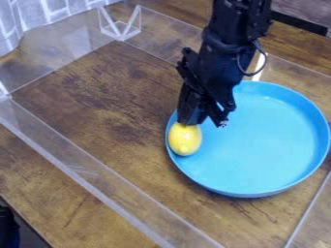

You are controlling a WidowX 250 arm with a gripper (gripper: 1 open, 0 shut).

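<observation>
A blue round plate (256,146) sits on the wooden table, right of centre. A yellow egg-shaped object (184,140) lies in its left part. The black gripper (192,118) is just above the yellow object; its fingers are close together, shut, with nothing visible between them. Whether it touches the yellow object I cannot tell.
Bare wood (91,97) fills the left of the table. Clear plastic walls run along the left and lower edges, and a small clear bracket (119,21) stands at the back left.
</observation>
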